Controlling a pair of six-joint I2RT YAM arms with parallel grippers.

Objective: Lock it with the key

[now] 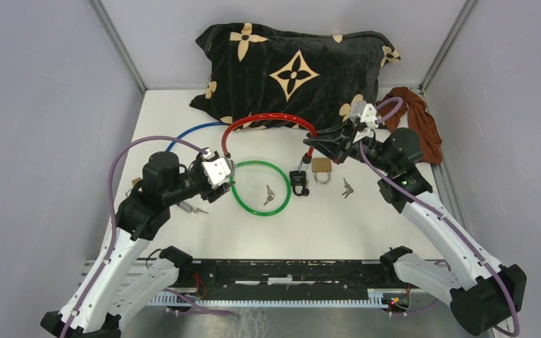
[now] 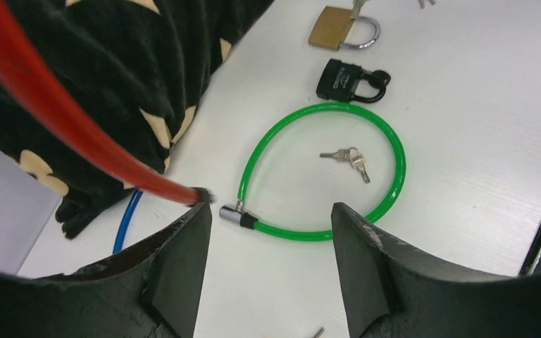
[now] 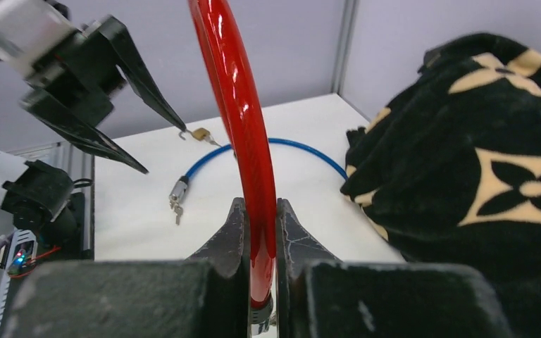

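My right gripper [image 1: 318,143] is raised at the right, shut on the red cable lock [image 3: 245,141], which arches up toward the left; its key end hangs below the fingers. My left gripper [image 1: 223,187] stands open at the left, the red cable's free end just beyond its fingers in the left wrist view. On the table lie a green cable lock [image 2: 398,169] in a loop with loose keys [image 2: 352,158] inside it, a black padlock [image 2: 338,81], a brass padlock [image 2: 330,28] and a blue cable lock [image 3: 303,146] with keys in it.
A dark patterned cushion [image 1: 292,56] spans the back of the table, with a brown cloth [image 1: 423,134] at the back right. The table's front [image 1: 324,243] is fairly clear. More keys [image 1: 347,189] lie at the right.
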